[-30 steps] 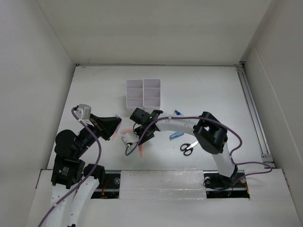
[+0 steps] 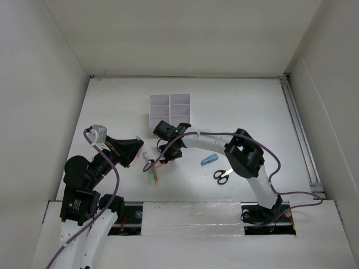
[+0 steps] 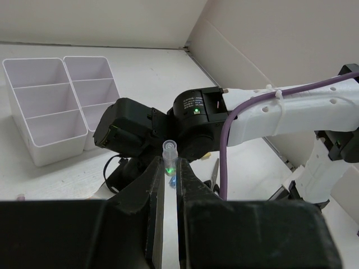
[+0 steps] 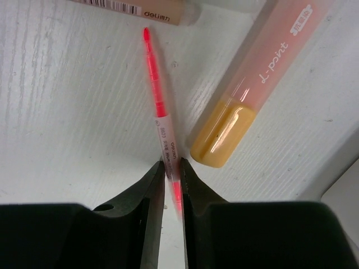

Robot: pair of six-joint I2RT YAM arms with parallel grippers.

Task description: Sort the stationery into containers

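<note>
My left gripper is shut on a clear-bodied pen [image 3: 170,154], held above the table's left side. My right gripper is down at the table, shut on a bright pink pen [image 4: 164,131] at its white label. Right of that pen lies a pink-and-orange L-point tube [image 4: 224,134], and a brown item [image 4: 140,11] lies beyond it. The white compartment organizer [image 2: 170,96] stands at the back middle. A blue item [image 2: 209,159] and black-handled scissors [image 2: 221,176] lie to the right of the right gripper.
The right arm [image 2: 247,151] reaches across the middle in front of the organizer. Green and orange items [image 2: 151,175] lie near the front middle. The back left and back right of the table are clear, with walls around.
The right arm has shifted slightly toward the back and left, uncovering more of the items at the front middle. The left arm is nearly unmoved.
</note>
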